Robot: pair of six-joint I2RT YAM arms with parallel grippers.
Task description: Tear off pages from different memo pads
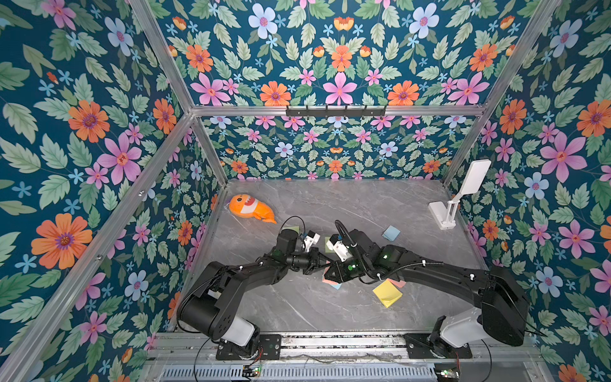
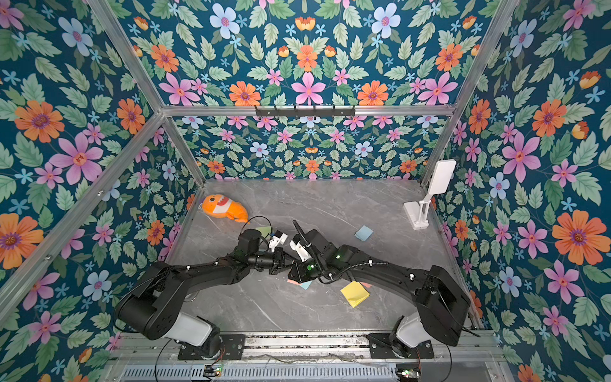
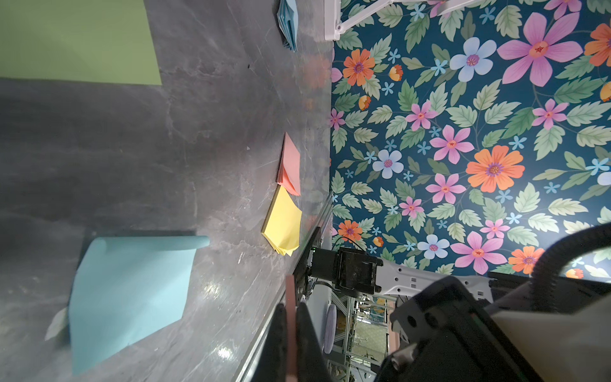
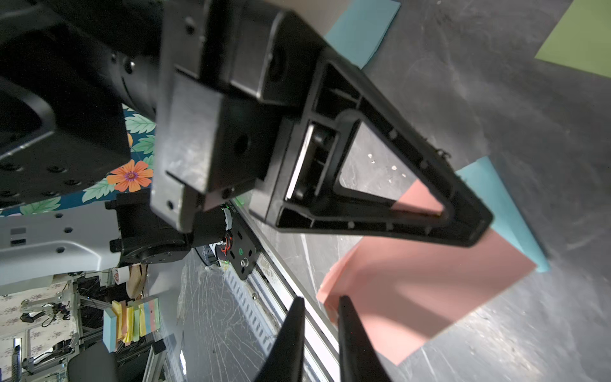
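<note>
In the left wrist view my left gripper is shut on a pink memo sheet [image 3: 291, 340], seen edge-on as a thin strip between its fingers. The right wrist view shows the same pink sheet [image 4: 432, 286] hanging below the left gripper's finger [image 4: 407, 224], one edge curled. My right gripper has its fingertips apart, close by the sheet's curled edge; the gap looks empty. A light blue sheet [image 3: 133, 293] lies on the table below. To the right are a yellow pad [image 1: 387, 293] and another pink pad [image 1: 399, 283], partly covered by it.
A blue pad [image 1: 391, 233] lies farther back on the right. Green paper [image 1: 291, 229] shows behind the left arm. An orange plush toy [image 1: 251, 207] sits at back left, and a white lamp [image 1: 445, 213] at back right. Both arms nearly meet mid-table; the front left table is clear.
</note>
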